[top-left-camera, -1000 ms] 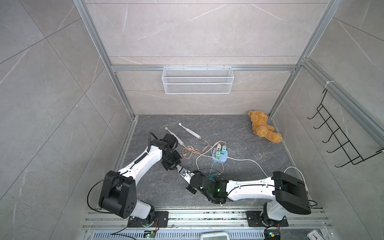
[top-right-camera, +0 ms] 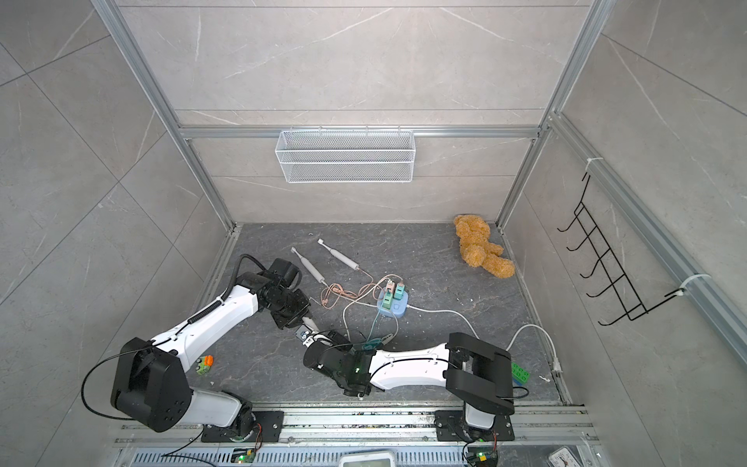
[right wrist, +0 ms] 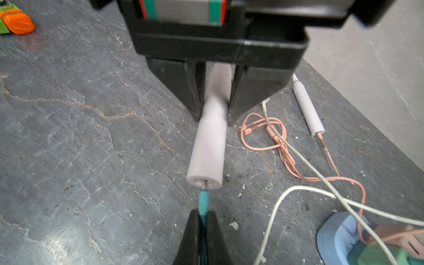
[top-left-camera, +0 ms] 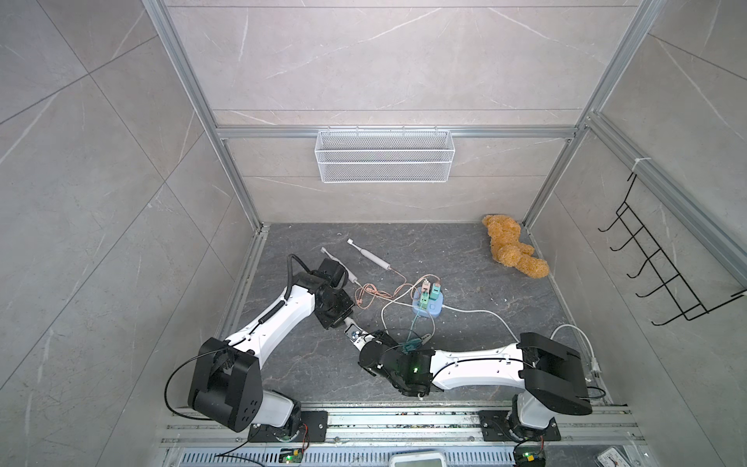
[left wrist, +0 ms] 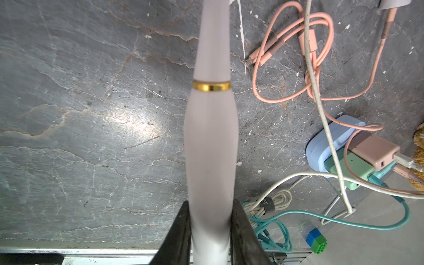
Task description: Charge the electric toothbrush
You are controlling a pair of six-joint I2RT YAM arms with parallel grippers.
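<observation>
My left gripper is shut on the body of a pale electric toothbrush (left wrist: 211, 145) with a gold ring. In the right wrist view the toothbrush's round bottom end points towards my right gripper, which is shut on a teal charging cable's plug (right wrist: 203, 201). The plug's thin metal pin is lined up with the hole in that end, its tip at or just inside it; how deep cannot be told. A short bare length of pin shows between teal sleeve and toothbrush. The overhead views show both grippers nose to nose, hiding most of the toothbrush.
Two other toothbrushes (top-left-camera: 369, 254) lie behind, near tangled pink cables (top-left-camera: 373, 292). A blue power strip (top-left-camera: 428, 303) with chargers stands right of them, white cables around it. A teddy bear (top-left-camera: 513, 245) lies at the back right. On the grey table left of the grippers lies a small orange-and-green object.
My right arm has shifted slightly to the left, towards the toothbrush's end. The left arm has barely moved, and both grippers stay close together.
</observation>
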